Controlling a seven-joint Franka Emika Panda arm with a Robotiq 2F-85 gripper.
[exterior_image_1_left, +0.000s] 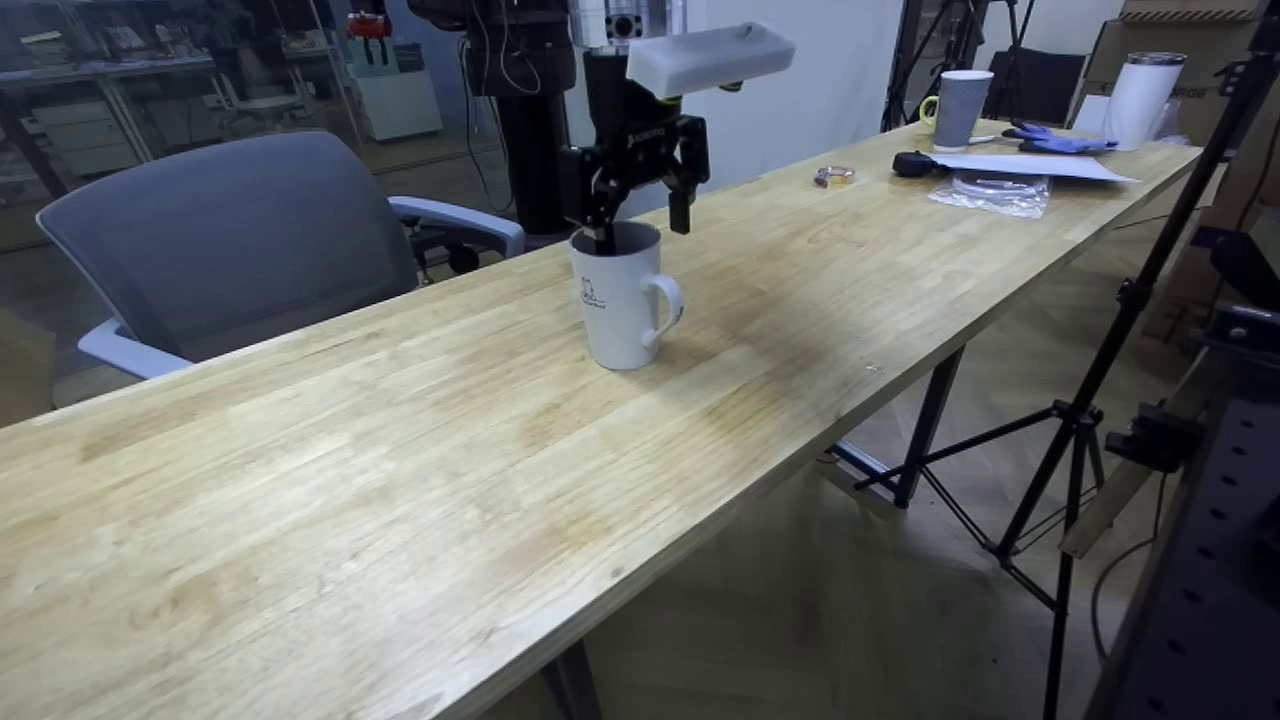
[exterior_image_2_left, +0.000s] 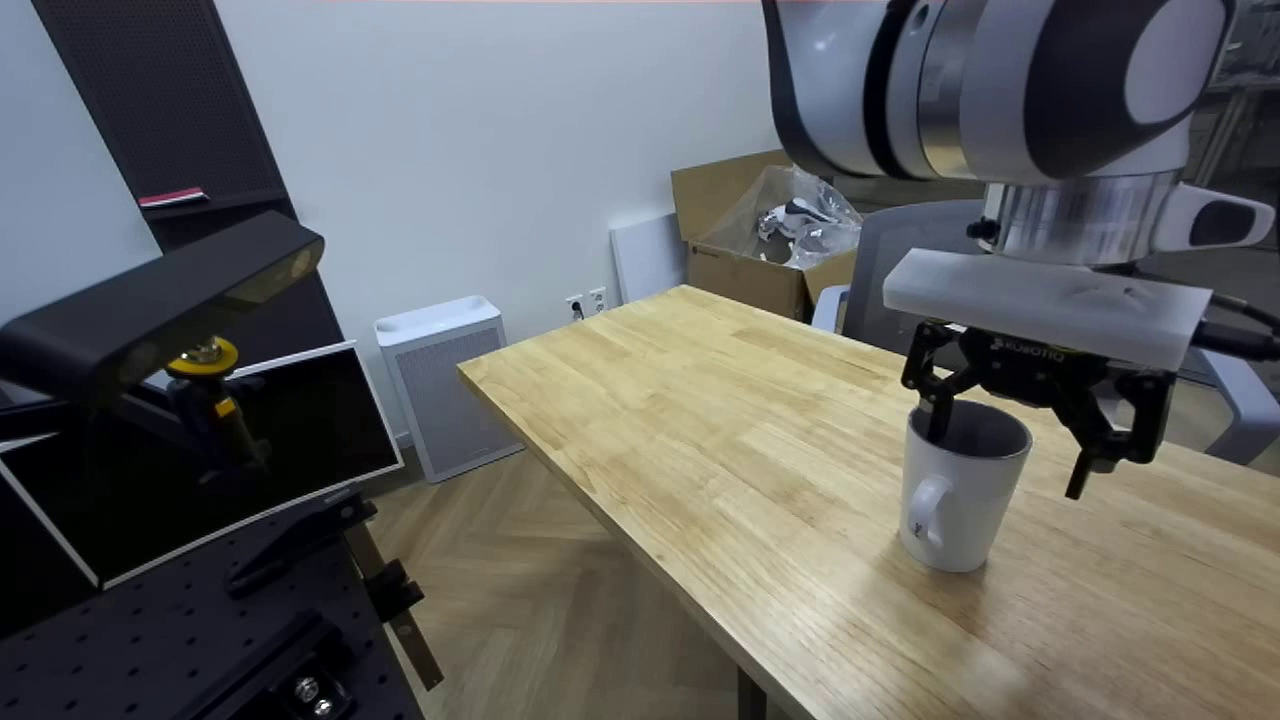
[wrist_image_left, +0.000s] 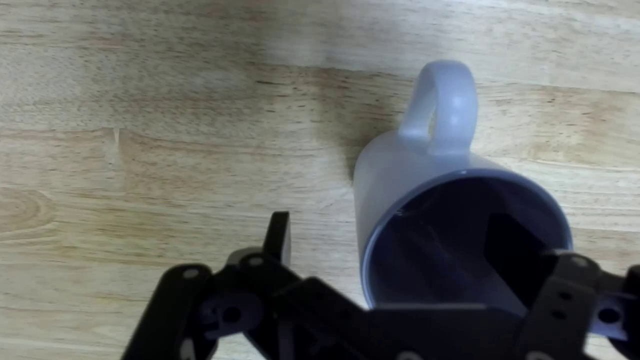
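Observation:
A white mug with a dark inside and a small drawing on its wall stands upright on the wooden table. Over it, my gripper is open: one finger dips inside the mug's rim, the other hangs outside in the air. In the second exterior view the gripper straddles the right wall of the mug. Seen from the wrist, the mug has its handle toward the top of the picture, and one finger of the gripper reaches into its dark opening. The other finger is over bare wood.
Toward the table's far end are a grey cup, a white tumbler, blue gloves, a paper sheet and a plastic bag. An office chair stands alongside. Much of the tabletop around the mug is clear.

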